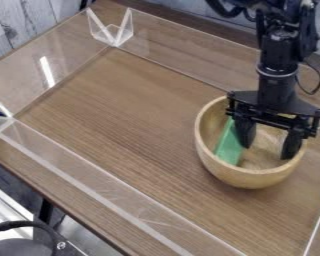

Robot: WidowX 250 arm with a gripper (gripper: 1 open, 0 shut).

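A black robot gripper hangs down over a tan bowl at the right of the camera view, its two fingers spread open, one toward each side of the bowl. A green object stands in the left part of the bowl, beside the left finger. The gripper partly hides the bowl's interior, and no held object shows between the fingers.
The wooden table is largely clear to the left of the bowl. Clear plastic pieces lie at the back left and along the left side. Black cables or hardware sit at the bottom left corner.
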